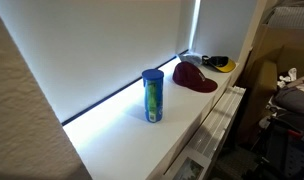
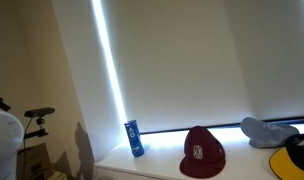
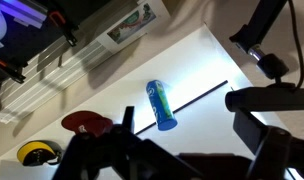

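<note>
A blue cylindrical can (image 1: 153,97) with green on its side stands upright on the white ledge (image 1: 120,140). Farther along sit a maroon cap (image 1: 194,80), a grey cap (image 2: 269,131) and a black cap with a yellow brim (image 1: 223,65). In the wrist view my gripper is open, its dark fingers (image 3: 125,140) wide apart. The can (image 3: 160,104) appears in the gap between them but lies beyond the fingertips, apart from them. Neither exterior view shows the gripper.
A pale blind or panel (image 1: 102,45) rises behind the ledge. White slatted rails (image 1: 220,122) run along its front, with a picture card (image 3: 131,25) beside them. A black device with a cable (image 3: 267,98) is at the wrist view's right. Bare ledge surrounds the can.
</note>
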